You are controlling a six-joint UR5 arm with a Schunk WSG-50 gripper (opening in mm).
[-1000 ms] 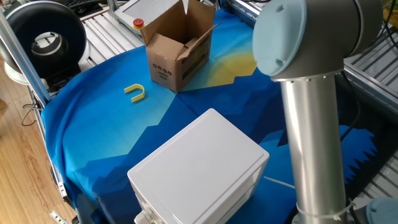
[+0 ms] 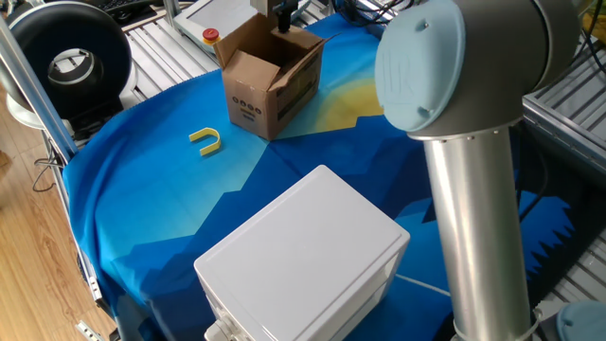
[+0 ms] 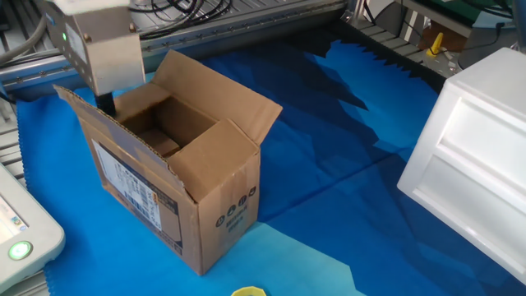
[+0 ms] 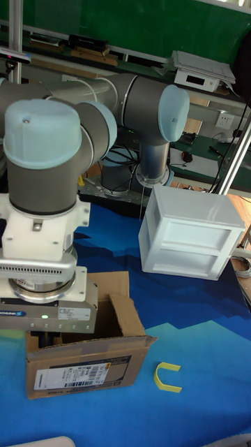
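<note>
An open cardboard box (image 2: 258,102) stands on the blue cloth, its flaps raised; in the second exterior view the box (image 3: 228,201) shows a mostly shadowed inside. My gripper (image 3: 105,103) is at the box's rim on the side away from the white drawer unit, its dark fingers pointing down and partly hidden behind a flap. From above, the gripper (image 2: 283,21) appears at the top edge of the picture, over the box. Whether its fingers are apart, or hold anything, cannot be made out. A yellow U-shaped piece (image 2: 205,142) lies flat on the cloth beside the box.
A white drawer unit (image 2: 303,256) takes up the near part of the cloth. A red button (image 2: 210,36) and a teach pendant (image 3: 25,234) are close by the box. Clear cloth (image 2: 142,180) lies around the yellow piece.
My gripper has come down into view at the box's top, and the arm's elbow has shifted slightly left. The box, yellow piece and drawer unit have stayed put.
</note>
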